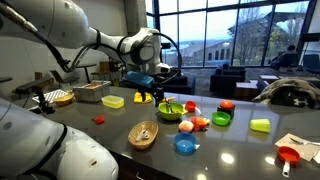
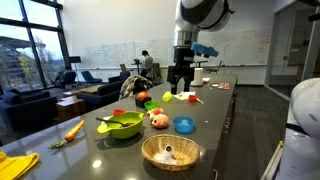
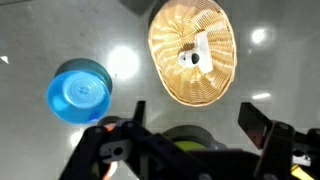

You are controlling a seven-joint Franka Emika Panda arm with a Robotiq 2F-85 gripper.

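Observation:
High over the table my gripper stands open, its two black fingers wide apart with nothing between them. In the wrist view the wicker basket (image 3: 211, 85) lies just beyond the fingertips, with a small white item with a dark spot (image 3: 203, 52) inside it. The blue bowl (image 3: 80, 94) is to the left in that view. Partly hidden under the gripper's body is the green bowl (image 3: 187, 144); exterior view 2 shows this bowl (image 2: 112, 130) with a dark utensil in it. Orange-and-white plush-like items (image 2: 160, 120) sit close to the green bowl.
A yellow cloth (image 2: 18, 166) and a carrot-like item (image 2: 74, 130) lie to one side. The red ladle (image 1: 288, 155) rests at the right in exterior view 1, nearer than a yellow block (image 1: 260, 125). Bare table surrounds the basket's near side.

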